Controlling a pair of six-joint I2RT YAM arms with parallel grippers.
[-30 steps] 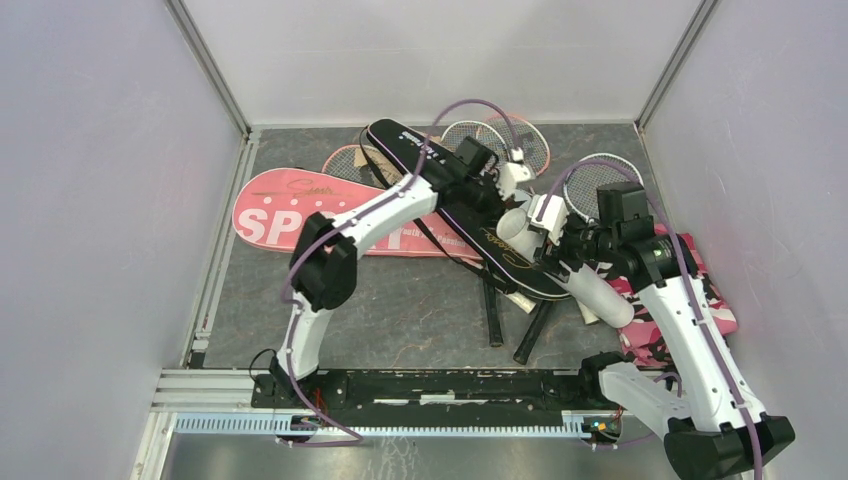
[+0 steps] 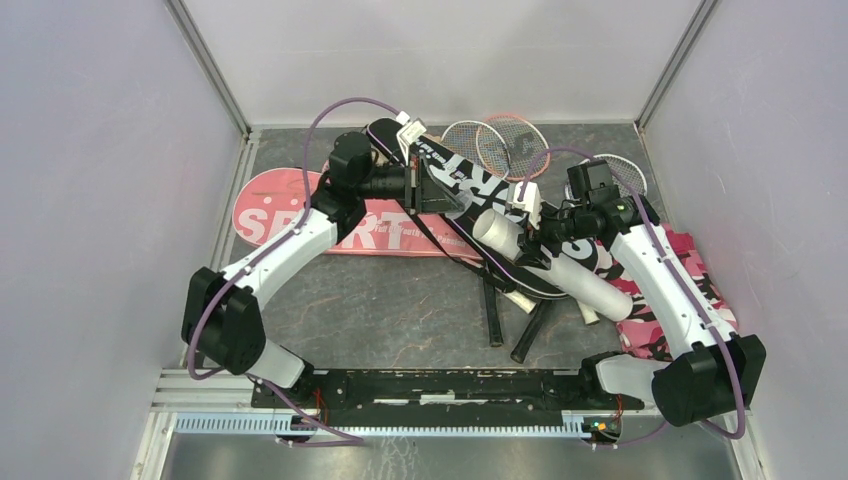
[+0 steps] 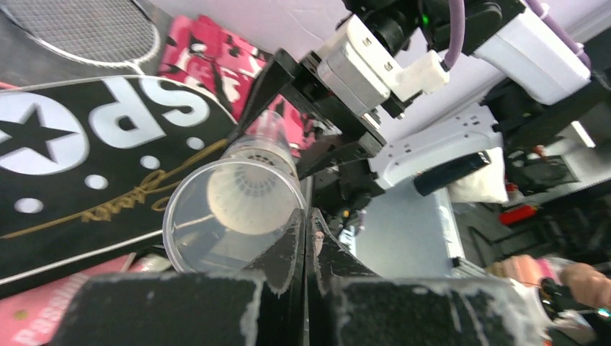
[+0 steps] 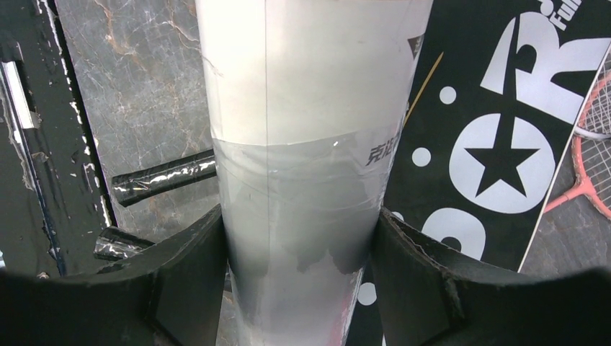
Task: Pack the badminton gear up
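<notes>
My left gripper (image 2: 424, 196) is shut on the rim of a clear plastic cap (image 2: 450, 200) (image 3: 189, 209), held up left of the white shuttlecock tube (image 2: 590, 285) (image 4: 302, 101). My right gripper (image 2: 540, 245) is shut around the tube, which is tilted diagonally over the black racket bag (image 3: 101, 194) (image 4: 504, 231). The tube's open end faces the cap. A red racket bag (image 2: 280, 215) lies at the left, and several rackets (image 2: 515, 140) lie behind the bags, some handles (image 2: 493, 320) showing at the front.
A pink-and-black patterned cloth item (image 2: 680, 330) lies at the right. The grey floor (image 2: 360, 310) is clear at the front left. Walls bound the space at the sides and back, and a black rail (image 2: 440, 385) runs along the front.
My left arm has drawn back leftward from the tube's end, bringing the clear cap away from it. The right arm has shifted slightly inward with the tube.
</notes>
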